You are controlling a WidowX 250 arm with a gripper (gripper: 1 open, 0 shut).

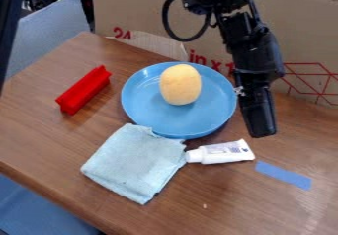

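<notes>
My black gripper (255, 109) hangs over the table just right of a blue plate (156, 114), above the white tube; whether its fingers are open or shut is hard to tell from this angle. A yellow round object (180, 85) sits on the plate. In front of the plate lie a folded light-blue cloth (132, 165) and a white tube (219, 152). A red block (83, 89) rests on the wood at the left.
A cardboard box (138, 12) stands along the back of the wooden table (211, 204). A blue tape strip (283, 175) is at the right. The front right of the table is mostly clear.
</notes>
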